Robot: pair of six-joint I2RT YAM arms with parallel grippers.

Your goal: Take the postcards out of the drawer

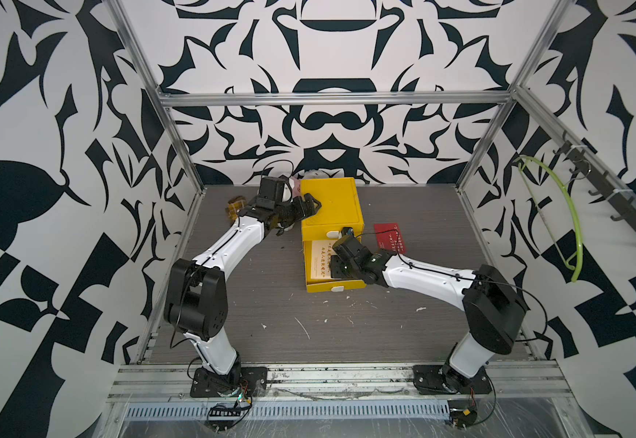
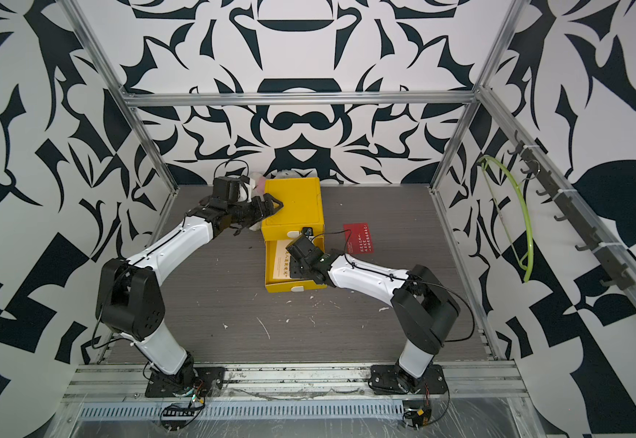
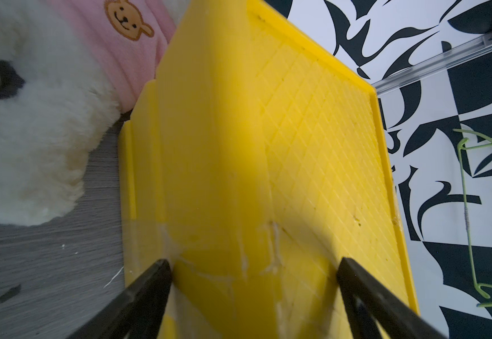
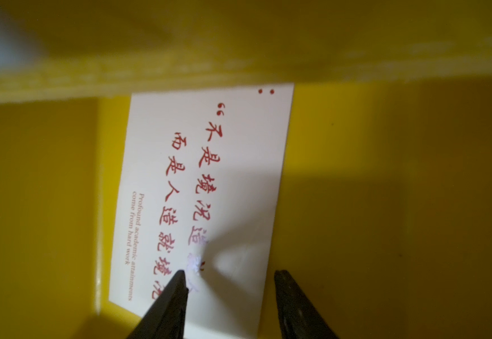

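Observation:
The lower drawer (image 1: 315, 287) of the yellow cabinet (image 1: 330, 200) is pulled out. Inside it lies a pale postcard (image 4: 229, 169) with red characters, flat on the drawer floor toward the left. My right gripper is over the drawer with its fingers parted; in the right wrist view one finger (image 4: 169, 305) is over the card and the other just past its right edge. I see nothing held there. My left gripper stands open at the cabinet's upper left edge, its fingers on either side of that yellow corner.
A red card (image 1: 388, 237) lies on the table right of the cabinet. A white plush toy in pink (image 3: 48, 124) sits behind the left gripper, and a brown object (image 1: 235, 207) stands at the far left. The table's front is clear.

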